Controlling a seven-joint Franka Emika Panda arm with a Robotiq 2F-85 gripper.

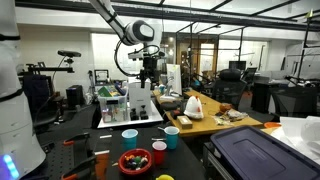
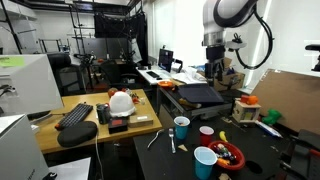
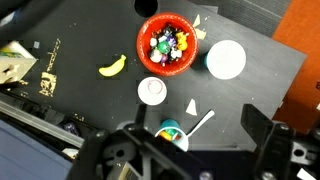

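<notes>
High above the dark table, my gripper stands open, pointing down with nothing between its fingers. Below it in the wrist view lie a red bowl (image 3: 140,47) filled with several small coloured items, a red cup (image 3: 152,91) whose white inside shows, and a blue cup (image 3: 171,124) partly hidden near the lower edge, holding something coloured. Another blue cup (image 1: 130,138) stands beside the bowl in exterior view 1. A yellow banana (image 3: 112,67) lies left of the bowl. A light spoon-like utensil (image 3: 201,122) rests near the blue cup. No contact with any object shows.
A wooden desk (image 2: 140,112) with a keyboard, mouse and bag adjoins the dark table. A large dark lidded bin (image 1: 265,155) stands at the right, and a clear tub (image 1: 112,108) at the back left. Dark table surface lies bare between the cups and bowl.
</notes>
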